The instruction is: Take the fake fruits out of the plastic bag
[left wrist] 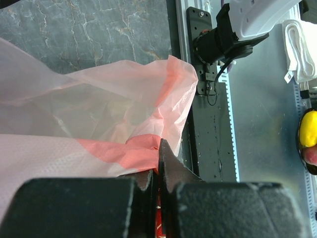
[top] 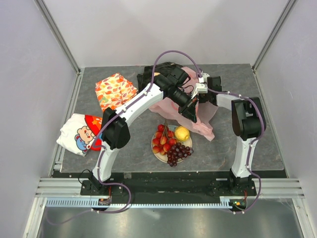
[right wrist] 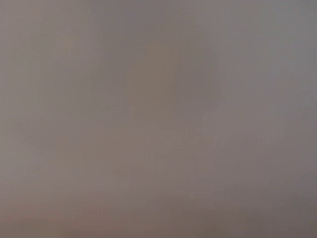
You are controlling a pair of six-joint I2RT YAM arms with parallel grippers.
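The pink plastic bag (top: pixel 203 126) lies crumpled across the back middle. My left gripper (top: pixel 194 106) is shut on a gathered edge of the bag (left wrist: pixel 119 153), seen close in the left wrist view. My right gripper (top: pixel 206 94) reaches into the bag behind it; its fingertips are hidden and the right wrist view is only a grey-pink blur, so what it holds cannot be seen. A plate (top: pixel 153 148) in front of the bag holds red fruits (top: pixel 161 141), a yellow fruit (top: pixel 182 133) and dark grapes (top: pixel 181 152), with some grapes over its rim.
An orange patterned cloth bag (top: pixel 114 89) and a white bag with a cartoon print (top: pixel 74 134) lie on the left. A black item (top: pixel 148 72) is at the back. The table at front right is clear.
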